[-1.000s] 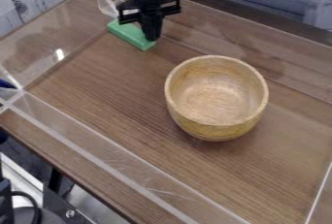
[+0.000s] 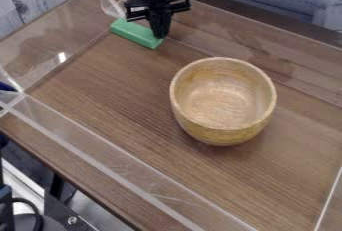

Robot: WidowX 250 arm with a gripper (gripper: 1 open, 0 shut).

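My gripper [image 2: 158, 20], black, is at the top centre, low over a green rectangular block [image 2: 135, 34] lying on the wooden table [image 2: 94, 105]. Its fingertips are by the block's right part. Whether it touches the block is hard to tell, and the fingers look close together.
A large tan bowl [image 2: 222, 100] stands to the right and nearer. Black cables [image 2: 20, 215] lie at the bottom left. The middle and left of the table are clear, with walls along the back.
My gripper has moved slightly up in the view, toward the back of the table, and the green block has shifted a little with its position.
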